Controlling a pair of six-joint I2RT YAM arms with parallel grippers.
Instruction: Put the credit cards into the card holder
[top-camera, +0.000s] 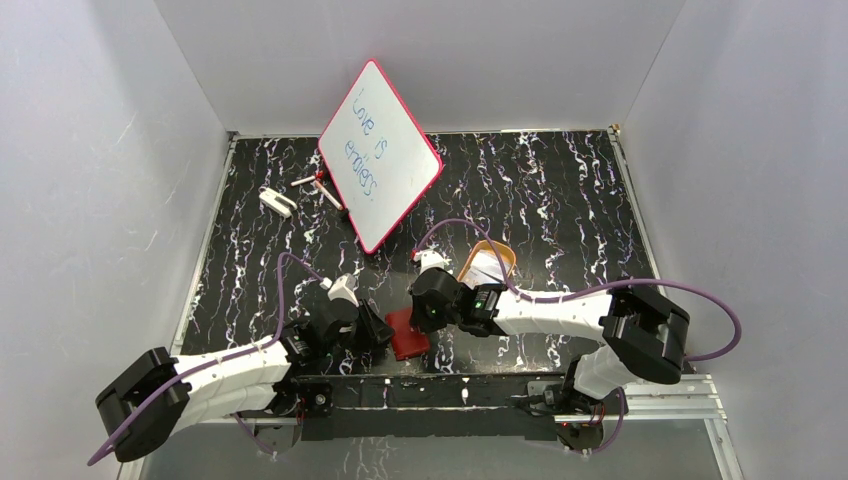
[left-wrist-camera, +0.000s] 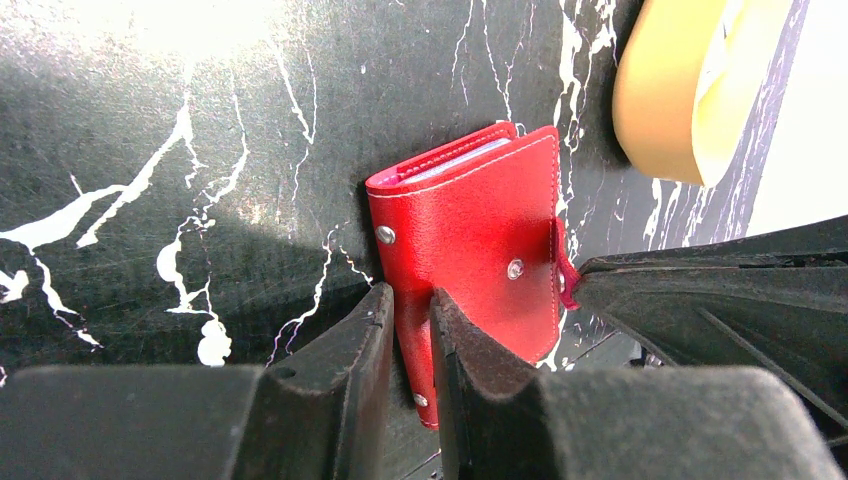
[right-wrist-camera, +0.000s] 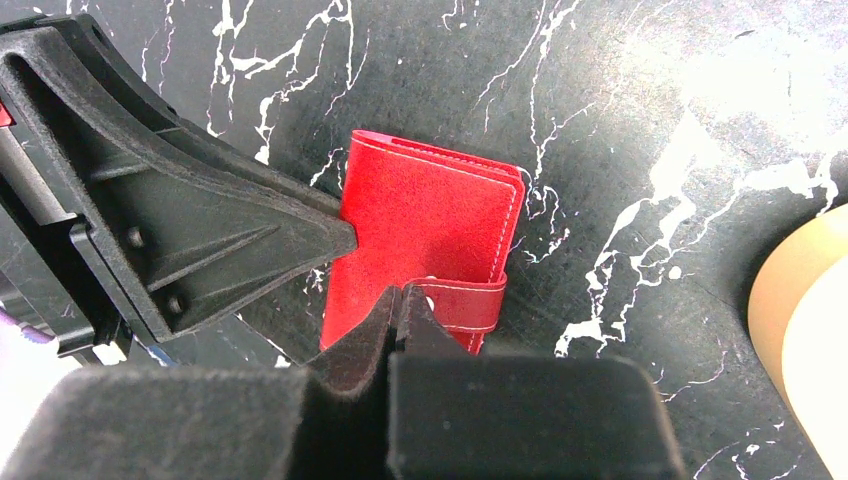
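Note:
The red card holder (top-camera: 408, 338) lies between my grippers at the table's front, its strap visible in the right wrist view. In the left wrist view, my left gripper is shut on the near edge of the holder (left-wrist-camera: 480, 240). My right gripper is shut at the strap side of the holder (right-wrist-camera: 420, 210), with nothing clearly held between its fingertips. An orange container (top-camera: 505, 252) with white items inside, possibly cards, sits behind the right arm.
A whiteboard (top-camera: 380, 150) with writing lies toward the back left, beside markers and a white eraser-like object (top-camera: 277, 202). The back right of the marble table (top-camera: 540, 190) is clear.

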